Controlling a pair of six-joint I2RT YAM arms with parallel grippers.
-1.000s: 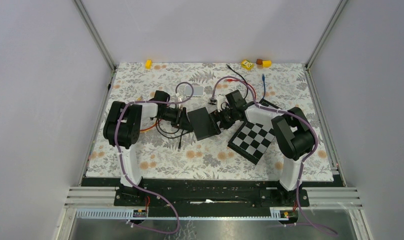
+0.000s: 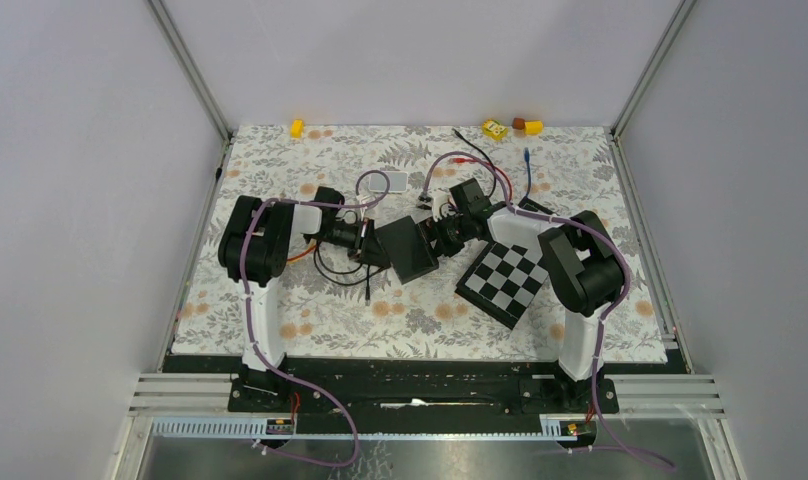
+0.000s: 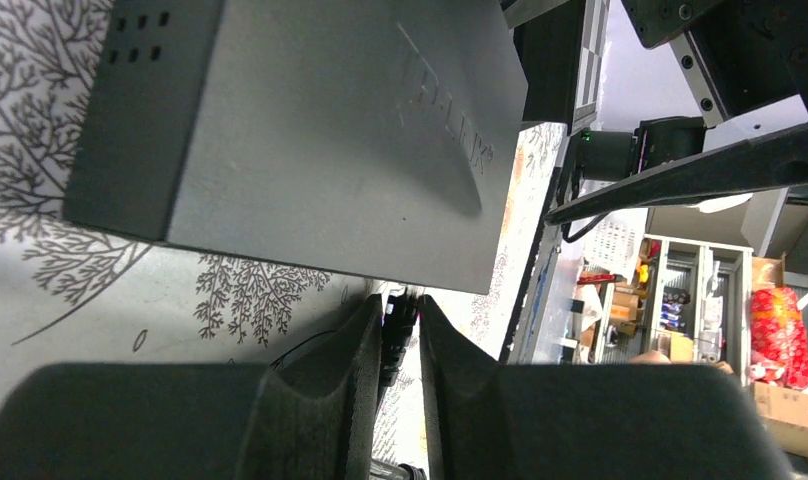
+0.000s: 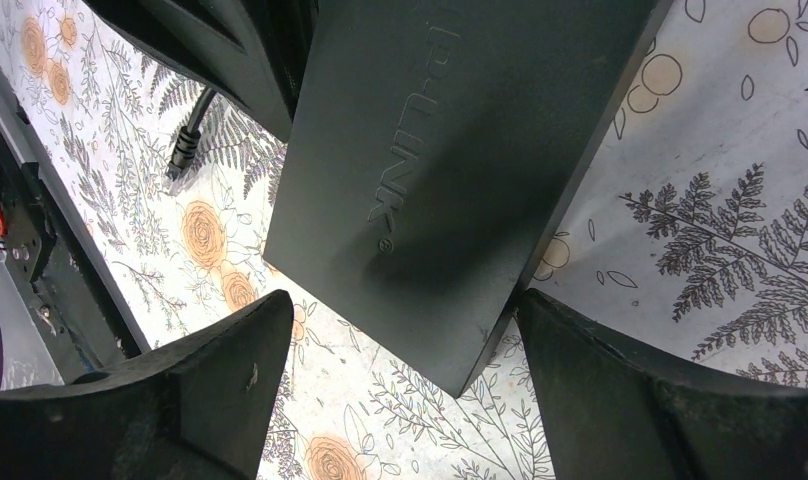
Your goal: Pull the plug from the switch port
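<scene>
The dark switch (image 2: 407,249) lies mid-table between both arms, its engraved top filling much of the left wrist view (image 3: 330,140) and right wrist view (image 4: 440,180). My left gripper is at the switch's edge, fingers closely around a black plug (image 3: 396,335) with a clear tip; whether they press on it cannot be told. My right gripper stands open at the opposite end of the switch, its right finger touching or very near the casing.
A checkerboard (image 2: 503,286) lies at the right, a pale rectangle (image 2: 388,181) behind the switch. Loose cables, including a blue one (image 2: 527,162), and small yellow items (image 2: 494,129) lie toward the back. The front strip is mostly clear.
My left gripper and the nearby cable have shifted slightly toward the table's front, and the switch has moved a little with them. The right arm has barely moved.
</scene>
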